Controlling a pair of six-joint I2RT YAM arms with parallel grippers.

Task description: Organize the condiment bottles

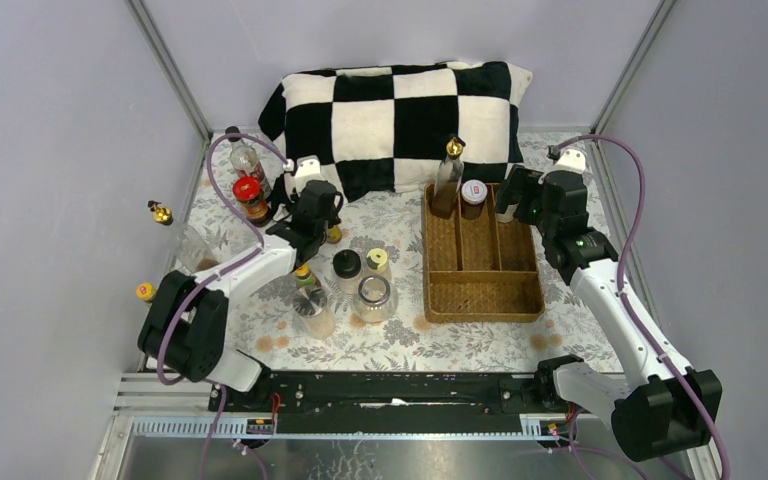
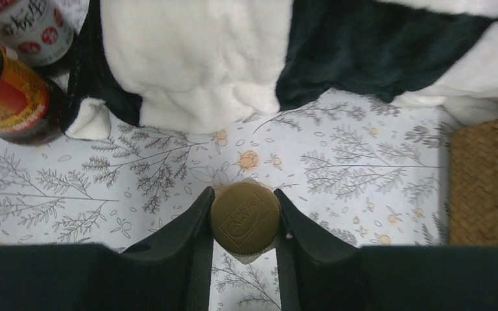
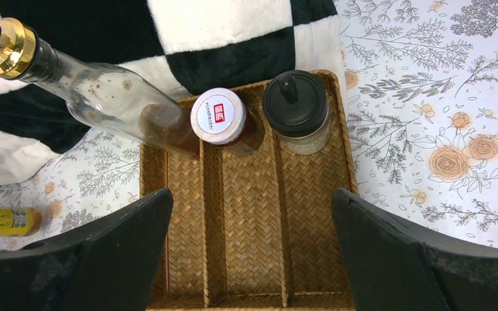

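In the left wrist view my left gripper is closed in on both sides of a small bottle's tan cap (image 2: pixel 246 217); the fingers touch it. From above, the same small bottle (image 1: pixel 334 233) shows only partly beneath the left hand. My right gripper stands open over the woven tray, nothing between its fingers. At the tray's back stand a tall gold-topped bottle (image 3: pixel 123 103), a white-lidded jar (image 3: pixel 219 116) and a black-lidded jar (image 3: pixel 296 110), each in its own long compartment. The woven tray (image 3: pixel 243 214) is otherwise bare.
Several bottles and jars stand on the left half of the table, among them a black-capped jar (image 1: pixel 347 268), a glass jar (image 1: pixel 374 300) and a red-lidded jar (image 1: pixel 250 200). A checkered cushion (image 1: pixel 395 130) lines the back. The tray's front compartment (image 1: pixel 485 297) is empty.
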